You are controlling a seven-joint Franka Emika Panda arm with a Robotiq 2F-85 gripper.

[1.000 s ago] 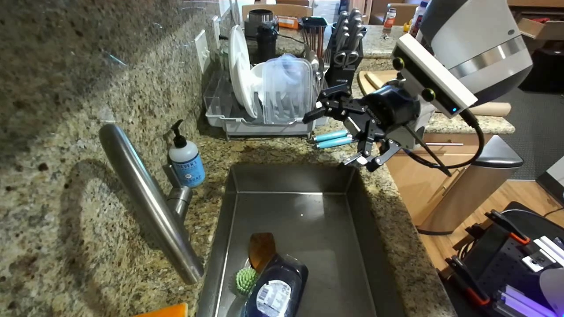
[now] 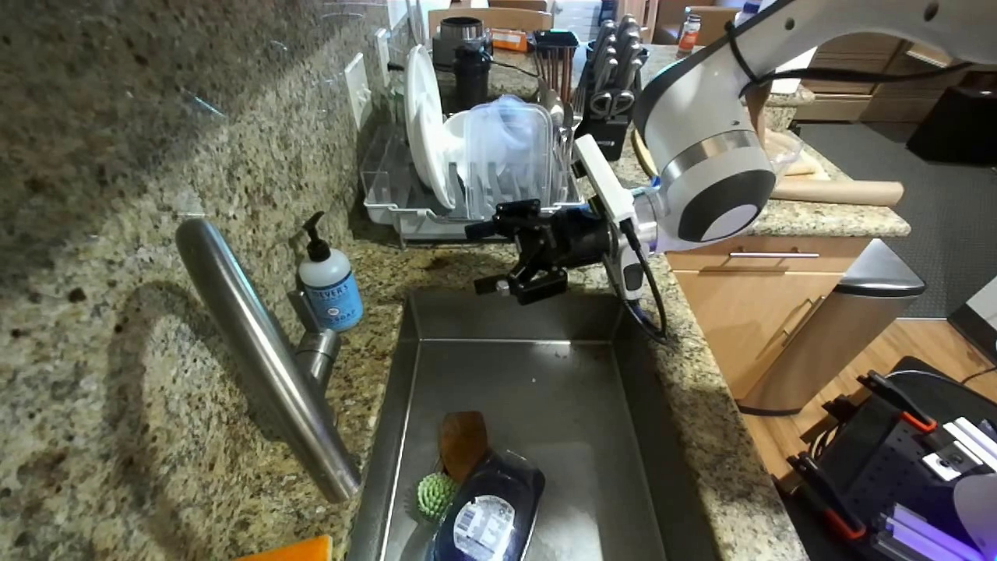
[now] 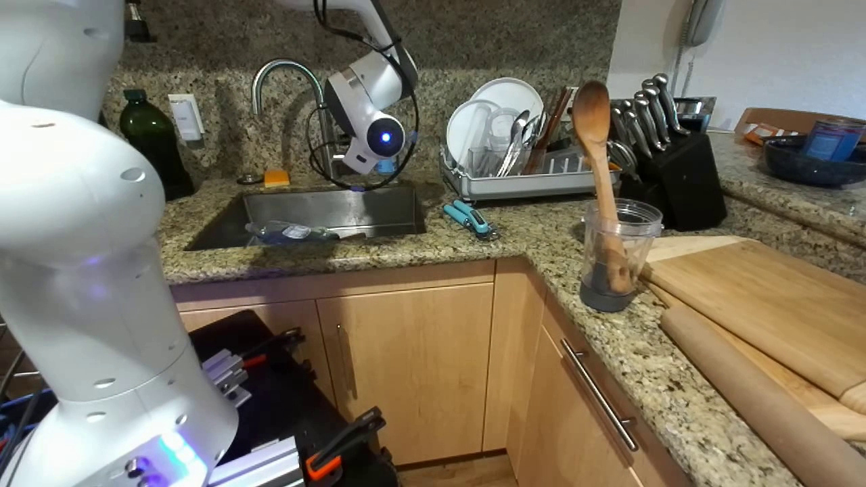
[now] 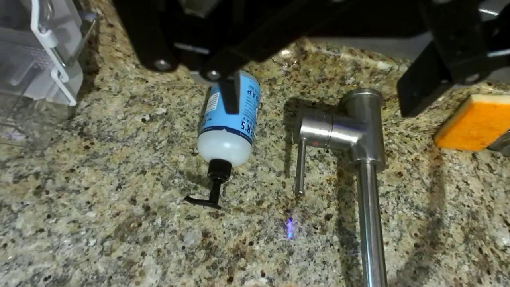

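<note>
My gripper (image 2: pixel 486 257) hangs over the far end of the sink, its fingers wide apart and pointing toward the backsplash, with nothing held between them. In the wrist view, one fingertip (image 4: pixel 230 101) overlaps the blue label of a soap bottle (image 4: pixel 224 146) with a black pump. That bottle (image 2: pixel 329 291) stands upright on the counter behind the sink, clear of the gripper in exterior view 1. The steel faucet (image 4: pixel 369 138) appears between the fingers, farther back. A turquoise-handled can opener (image 3: pixel 469 219) lies on the counter right of the sink; the arm hides it in exterior view 1.
The sink (image 2: pixel 570 402) holds a dark bottle (image 2: pixel 486 519), a wooden utensil (image 2: pixel 463 444) and a green scrubber (image 2: pixel 435 495). A loaded dish rack (image 2: pixel 439 223) stands close behind the gripper. An orange sponge (image 4: pixel 471 126) lies beyond the faucet. The sink's far half is empty.
My arm has swung left toward the backsplash and turned, bringing the open gripper from the sink's far right corner to over its far end. The soap bottle and sink contents have stayed put.
</note>
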